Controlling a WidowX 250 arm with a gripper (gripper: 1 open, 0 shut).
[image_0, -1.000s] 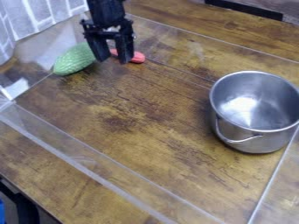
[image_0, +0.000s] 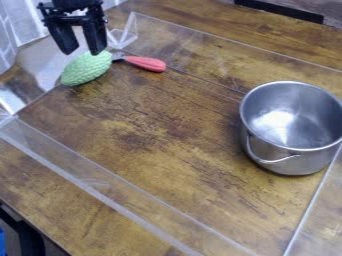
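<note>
The black gripper (image_0: 78, 36) is at the top left, its two fingers apart and pointing down, above and just left of a green corn-like object (image_0: 87, 69) lying on the wooden table. Nothing shows between the fingers. A red-handled utensil (image_0: 144, 63) with a thin metal end lies just to the right of the green object.
A large steel pot (image_0: 290, 127) with a wire handle stands at the right. Clear plastic edges run along the left and bottom of the wooden table (image_0: 167, 160), whose middle is bare.
The gripper has moved up and leftward from over the red utensil to above the green object. The objects on the table appear unmoved.
</note>
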